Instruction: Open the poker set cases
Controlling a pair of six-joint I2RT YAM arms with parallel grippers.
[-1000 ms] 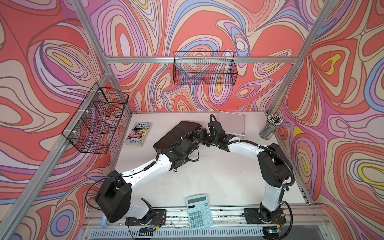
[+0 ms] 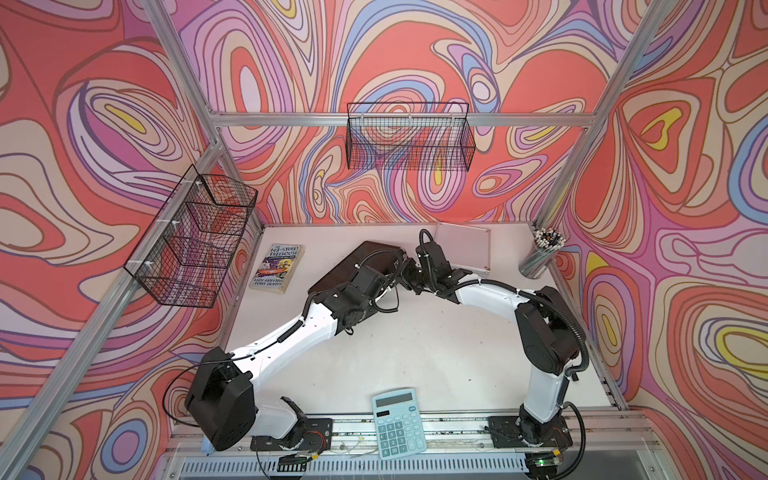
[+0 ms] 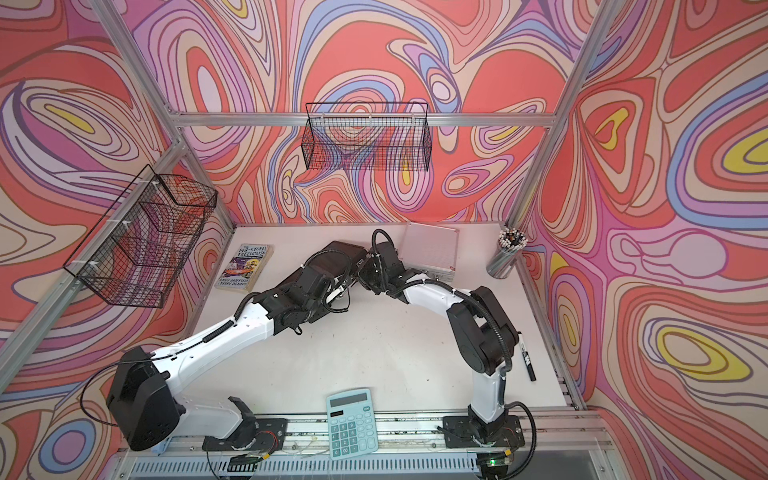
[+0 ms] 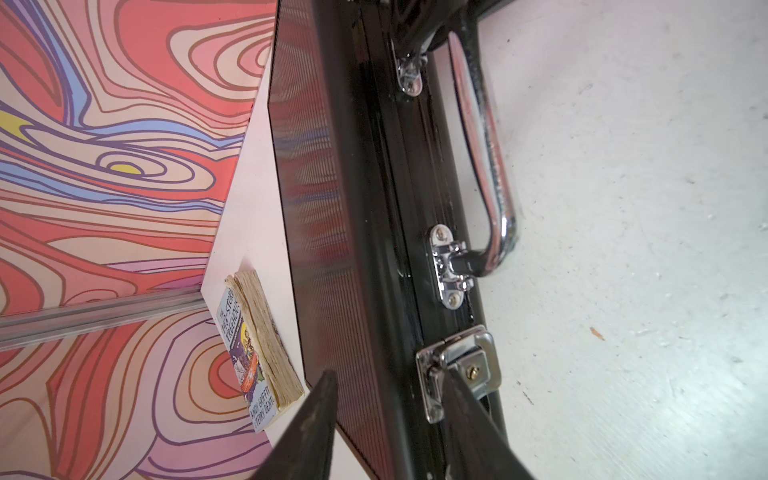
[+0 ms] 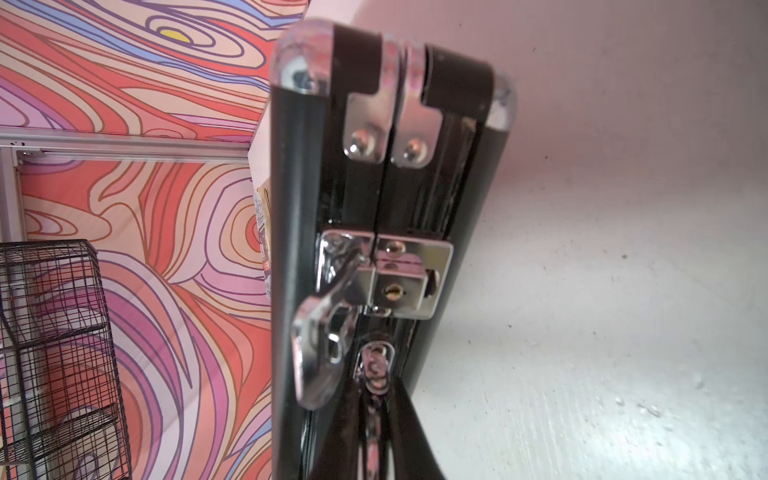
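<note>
A black case (image 2: 349, 266) with metal trim lies closed at the back left of the table, turned at an angle. Its chrome handle (image 4: 497, 192) and one latch (image 4: 472, 369) show in the left wrist view. My left gripper is open near that latch, its two fingers well apart, one in front of part of the latch. In the right wrist view, the other latch (image 5: 392, 276) has its lever (image 5: 320, 356) sticking out, and the seam is closed. My right gripper is shut over the handle's near end; whether it pinches the handle, I cannot tell.
A pale, silver-edged flat case (image 2: 464, 247) lies at the back right. A book (image 2: 277, 268) is at the left, a pencil cup (image 2: 539, 257) at the right and a calculator (image 2: 398, 422) at the front. The table's middle front is clear.
My left gripper has shifted and turned slightly over the case's front edge. The right arm and the case look unmoved.
</note>
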